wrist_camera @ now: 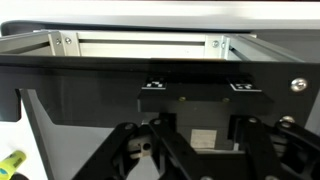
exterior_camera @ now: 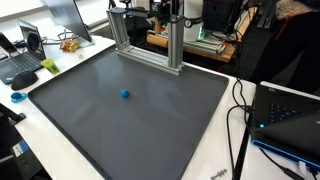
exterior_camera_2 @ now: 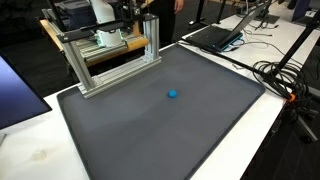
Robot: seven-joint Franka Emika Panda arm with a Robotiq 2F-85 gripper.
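In the wrist view my gripper faces a black bar [wrist_camera: 85, 85] that runs across the picture. Its two fingers are dark and spaced apart, with a dark part of the bar between them, and the fingers look shut on it. Exactly where they touch it is hard to make out, black on black. A small blue piece [exterior_camera: 125, 93] lies alone on the grey mat [exterior_camera: 120, 130]; exterior view 2 shows the same blue piece [exterior_camera_2: 172, 94]. The aluminium frame [exterior_camera_2: 120, 76] stands at the mat's edge, with dark arm parts above it.
A black laptop [exterior_camera: 285, 120] and a loose cable [exterior_camera: 232, 115] lie beside the mat. A yellow-green item [exterior_camera: 49, 66] stands at the far left of exterior view 1. Most of the mat is bare.
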